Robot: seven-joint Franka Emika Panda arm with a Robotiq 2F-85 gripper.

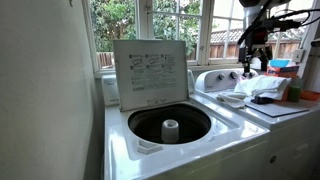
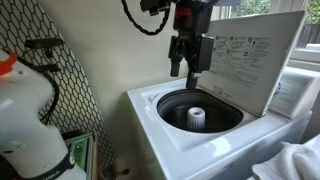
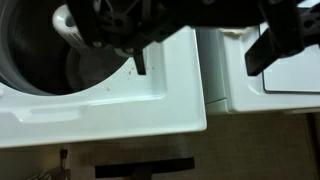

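My gripper (image 2: 184, 77) hangs open above the near side of a white top-loading washer (image 1: 205, 149), its fingers wide apart with nothing between them. The same gripper (image 1: 255, 68) appears at the upper right in exterior view 1. Raised upright at the back is the washer's lid (image 1: 152, 73). Inside the dark round tub (image 1: 147, 127) stands a pale agitator (image 2: 196, 119); no clothes show in the part of the tub in view. In the wrist view one dark finger (image 3: 140, 62) stands over the washer top and the other (image 3: 262, 54) over the neighbouring machine.
White cloth (image 1: 262, 86) lies piled on the machine to the right, beside a green container (image 1: 294, 91) and an orange item (image 1: 310, 96). A wall bounds the left side, and windows stand behind. The washer's front rim is clear.
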